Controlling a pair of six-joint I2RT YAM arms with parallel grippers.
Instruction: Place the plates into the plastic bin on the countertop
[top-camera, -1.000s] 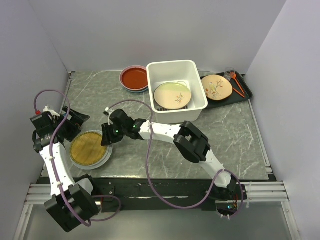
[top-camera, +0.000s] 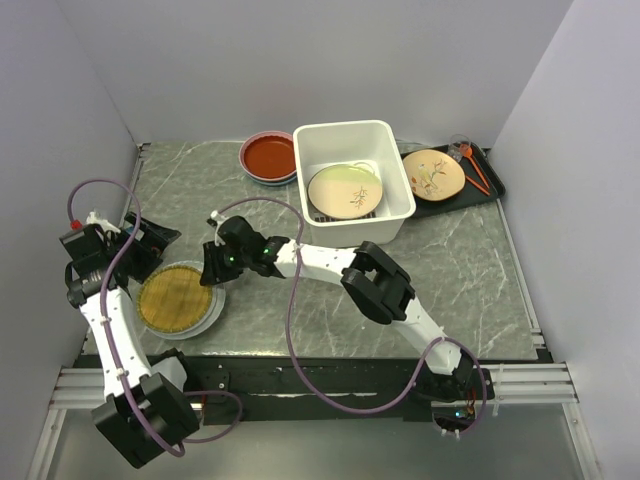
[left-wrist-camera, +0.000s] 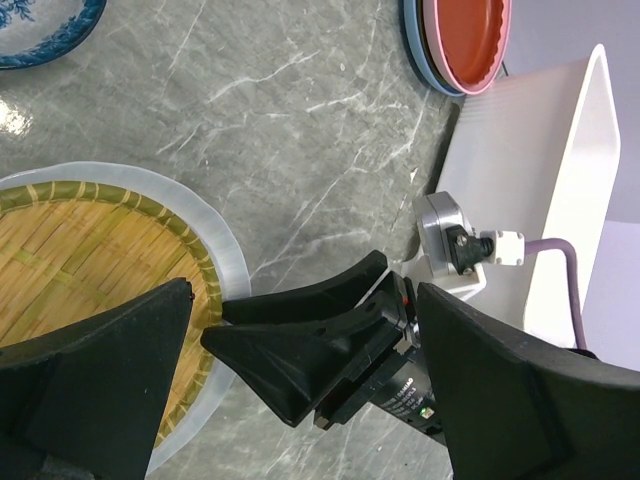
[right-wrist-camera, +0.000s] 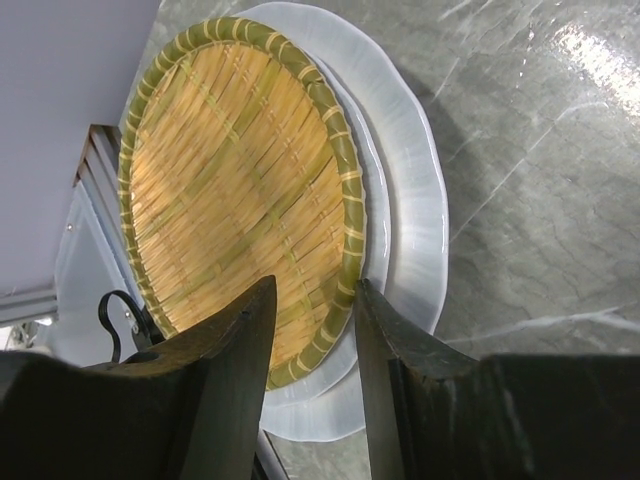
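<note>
A woven bamboo tray (top-camera: 172, 300) lies on white plates (right-wrist-camera: 410, 170) at the front left of the counter. In the right wrist view, my right gripper is part open at the rim of the tray, its fingertips at the rim. My left gripper (top-camera: 150, 240) is open above the stack's back-left side. The white plastic bin (top-camera: 357, 232) stands at the back middle, holding cream plates (top-camera: 344, 188). A stack of red, pink and blue plates (top-camera: 268, 157) sits left of the bin.
A black tray (top-camera: 478, 191) with a patterned plate (top-camera: 430, 175) and orange utensils lies right of the bin. A blue patterned plate (left-wrist-camera: 35, 30) shows in the left wrist view. The right half of the front counter is clear apart from my right arm.
My right gripper has shifted slightly left onto the stack's right rim. The left arm is almost unchanged.
</note>
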